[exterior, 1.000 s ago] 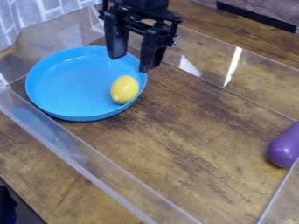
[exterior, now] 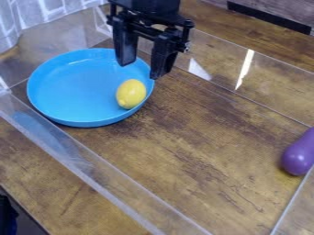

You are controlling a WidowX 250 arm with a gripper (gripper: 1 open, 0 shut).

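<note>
My black gripper [exterior: 142,57] hangs open at the top centre, its two fingers apart with nothing between them, above the right rear part of a blue plate [exterior: 68,92]. A yellow egg-shaped object [exterior: 131,94] lies on the plate toward its right side, below the gripper. A purple eggplant [exterior: 298,153] lies on the wooden table at the right edge.
The wooden table [exterior: 196,165] is clear in the middle and foreground. Transparent strips or panels run along the left and right sides, with a grey-white surface at the top left corner.
The gripper has shifted very slightly, staying open above the plate. The plate, yellow object and eggplant have not moved.
</note>
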